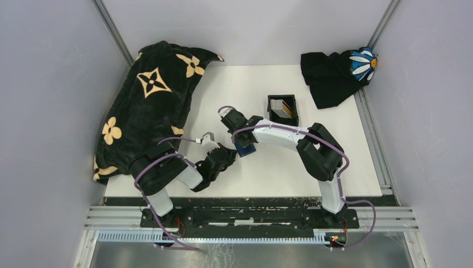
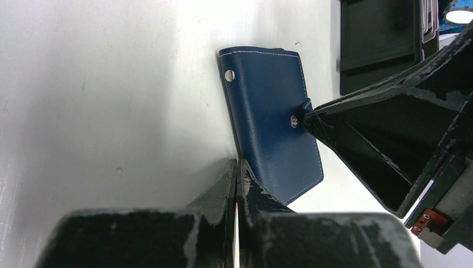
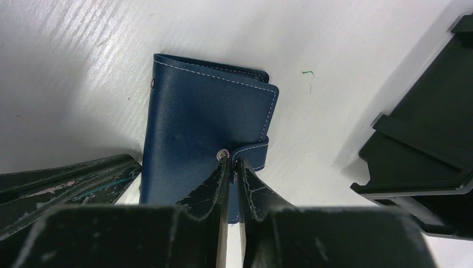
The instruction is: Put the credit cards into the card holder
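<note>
The dark blue card holder [image 1: 246,149] lies folded on the white table, its snap tab [image 3: 252,154] on the side away from the spine. My right gripper is shut on that tab, beside the metal snap button [image 3: 222,154]. At the spine's near end, my left gripper is shut with its tips on the holder's edge. How much of the edge sits between those tips is hard to see. No cards show in the holder. Card-like pieces [image 1: 280,108], pale and tan, stand in the black box [image 1: 295,101].
The black box stands up and right of the holder, close to the right arm. A dark patterned cushion [image 1: 150,100] fills the left side, and a black cloth [image 1: 329,81] lies at the back right. Bare table [image 1: 279,173] shows at the front.
</note>
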